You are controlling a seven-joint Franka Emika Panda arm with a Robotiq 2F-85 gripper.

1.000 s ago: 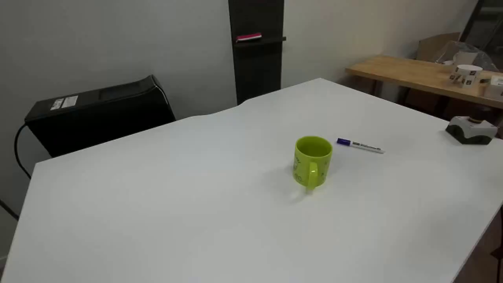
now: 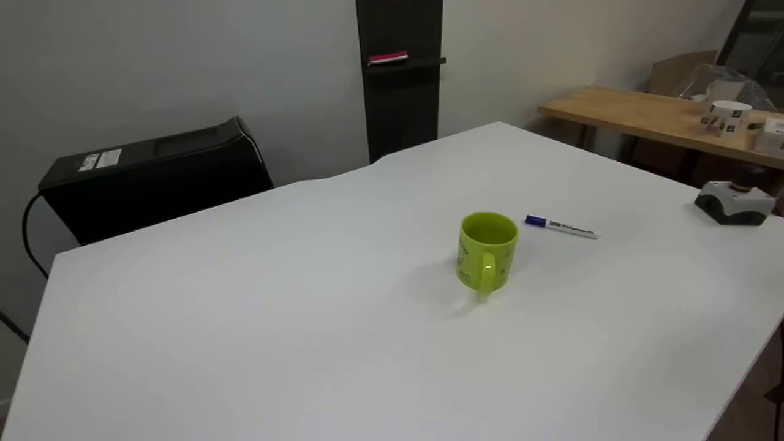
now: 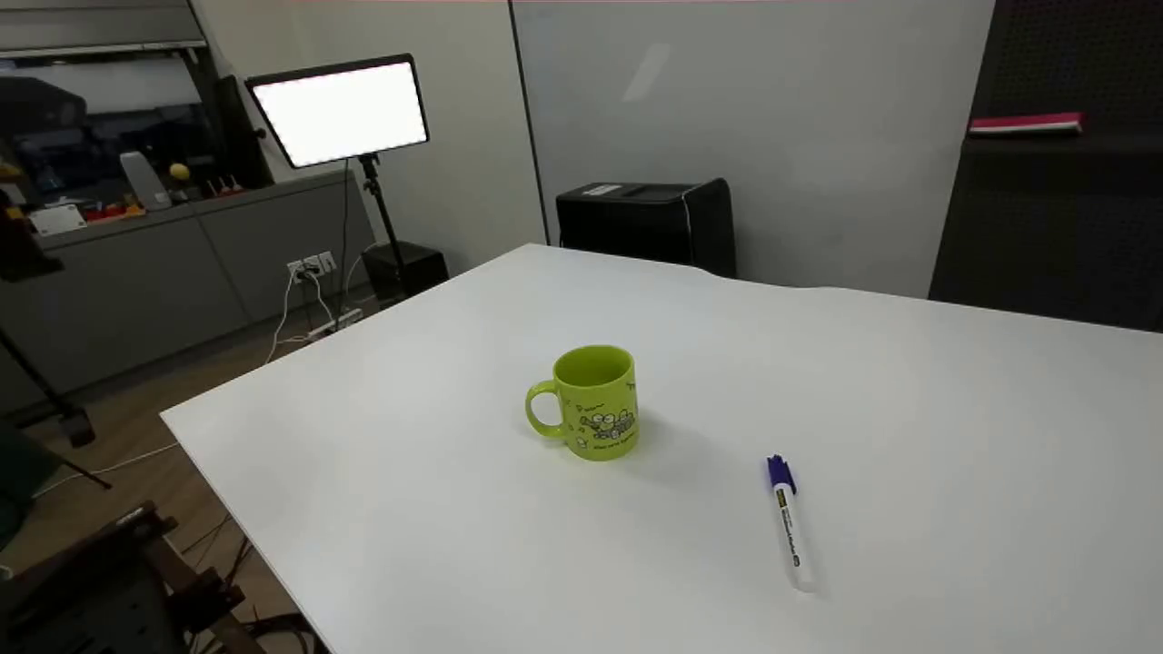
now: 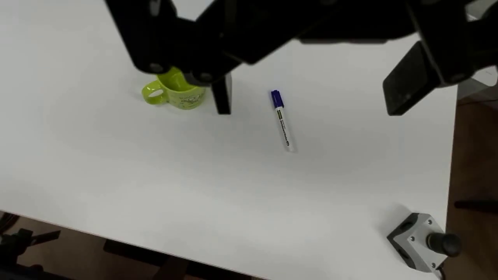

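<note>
A yellow-green mug [image 2: 474, 261] stands upright on the white table, empty as far as its inside shows. Its handle [image 3: 541, 410] points left in exterior view 2. Beside it, apart, lies a white marker [image 3: 790, 534] with a blue cap [image 3: 779, 470]. In the wrist view my gripper is open, its two dark fingers wide apart with nothing held between them. The marker [image 4: 283, 122] shows on the table below the gap, and the left finger [image 4: 221, 95] partly covers the mug [image 4: 184, 95]. Neither exterior view has the gripper in it.
Near the table's edge sits a grey box with a black knob [image 4: 420, 245]. A black case [image 2: 158, 180] stands behind the table, and a lit panel [image 3: 343, 113] beyond it. The white tabletop [image 2: 242, 316] is otherwise clear.
</note>
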